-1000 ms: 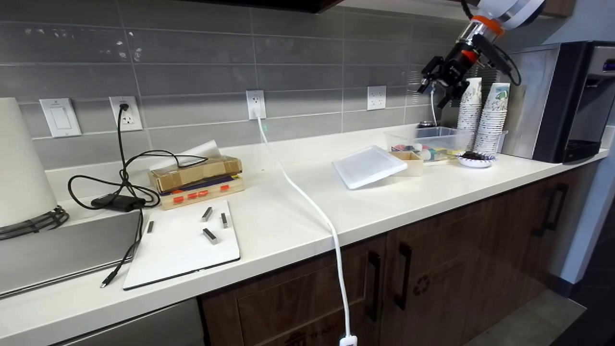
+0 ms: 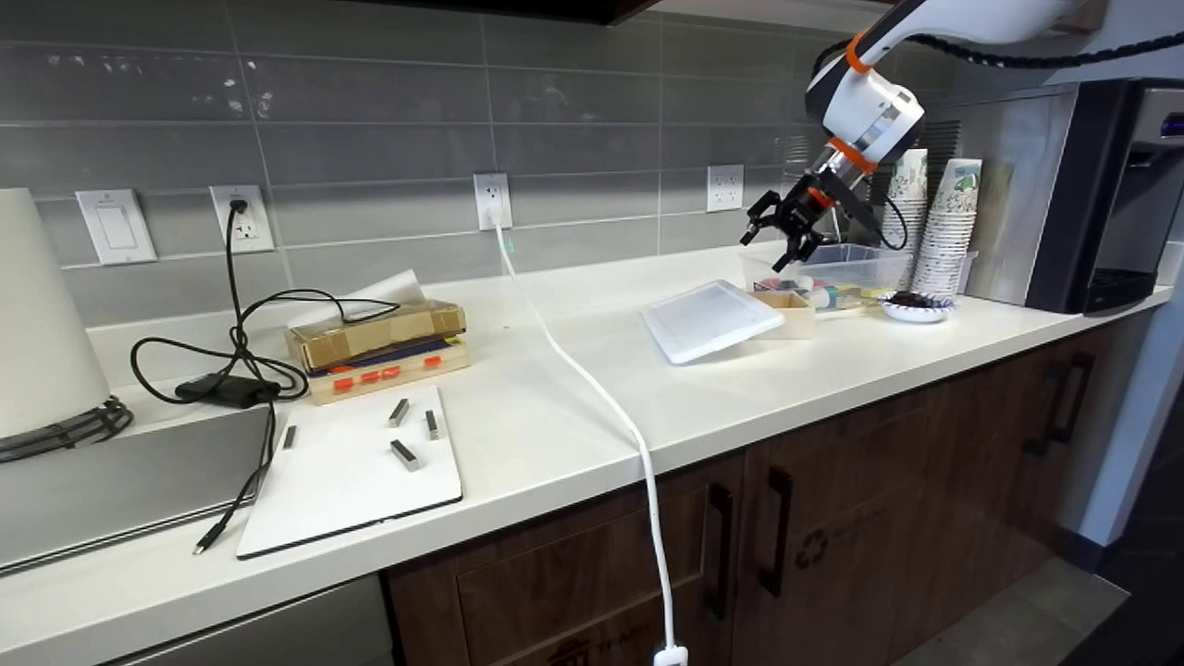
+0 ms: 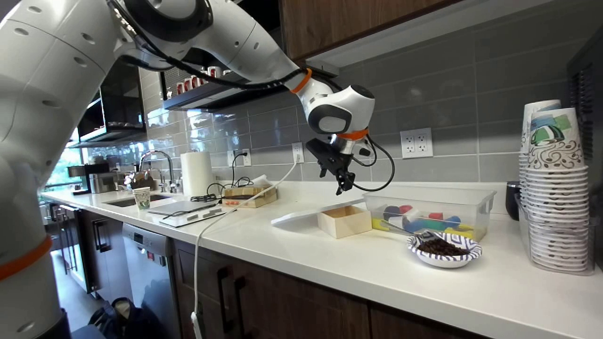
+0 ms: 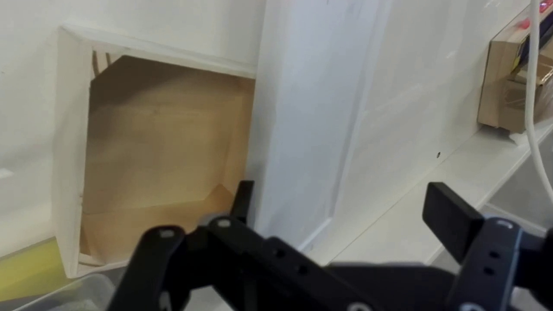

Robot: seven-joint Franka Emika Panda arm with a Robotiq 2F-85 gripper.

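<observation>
My gripper is open, and no object lies between its fingers. In exterior view 2 the gripper (image 3: 330, 181) hangs above the counter, over the area of the lid and the wooden box. The white lid (image 2: 712, 318) is tilted, one edge propped on the small wooden box (image 3: 345, 221). Seen from the wrist, the box (image 4: 160, 140) looks empty, and the lid (image 4: 311, 119) runs alongside it, beneath the gap of the fingers. A clear plastic bin (image 3: 486, 217) holding several coloured items stands behind the box.
A patterned bowl (image 3: 444, 260) of dark bits, a utensil across it, sits in front of the bin. Stacked paper cups (image 3: 557, 214) rise at the right. A white cable (image 2: 588, 377) crosses the counter. Several metal blocks rest on a white board (image 2: 344, 499). Mid-counter is clear.
In exterior view 1 the gripper has moved left and downward, closer to the lid and wooden box. The objects on the counter have stayed in place.
</observation>
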